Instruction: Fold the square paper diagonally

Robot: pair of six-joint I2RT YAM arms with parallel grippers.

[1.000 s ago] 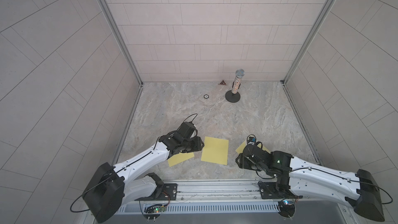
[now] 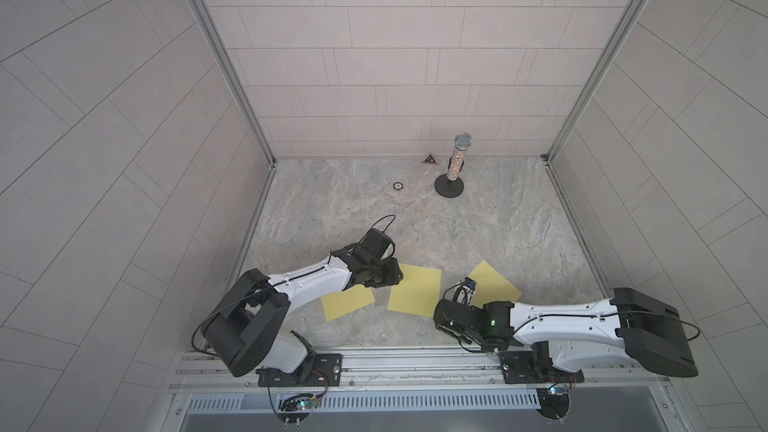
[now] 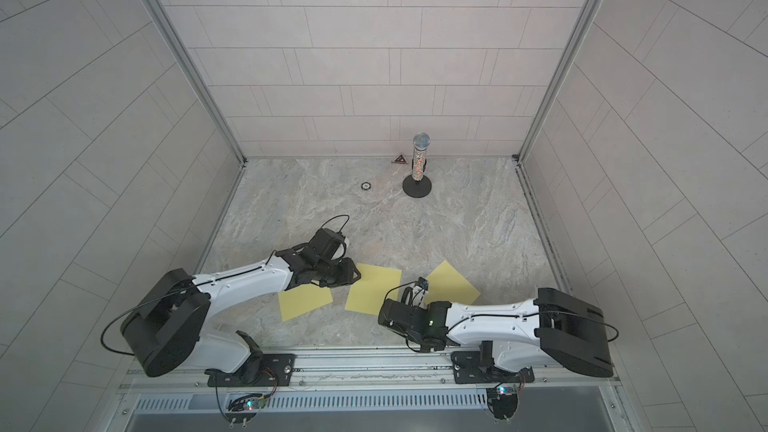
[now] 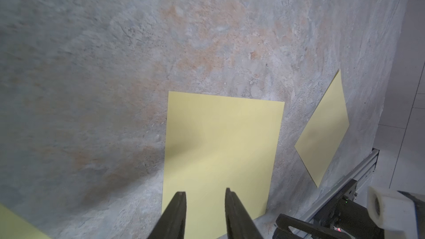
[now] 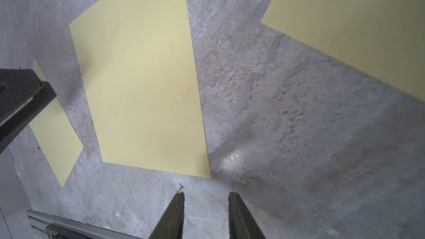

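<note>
Three flat yellow square papers lie in a row: a left paper [image 2: 348, 304], a middle paper [image 2: 416, 290] and a right paper [image 2: 496, 281]. All look unfolded, though the arms partly cover them from above. In the left wrist view my left gripper is part open over the middle paper [image 4: 221, 146], gripping nothing. My right gripper has its fingers [image 5: 173, 214] apart, only bare table showing between them. It hovers by the near right corner of the middle paper [image 5: 143, 88], which lies just ahead of the fingertips.
Toward the back stand a microphone-like object on a round black base [image 2: 449, 185], a small ring [image 2: 397, 185] and a small dark triangle [image 2: 429, 159]. Table between these and the papers is clear. Both arms come in low from the front corners.
Both grippers have moved inward toward the middle paper, the left one to the right and slightly back, the right one to the left. The papers have stayed in place.
</note>
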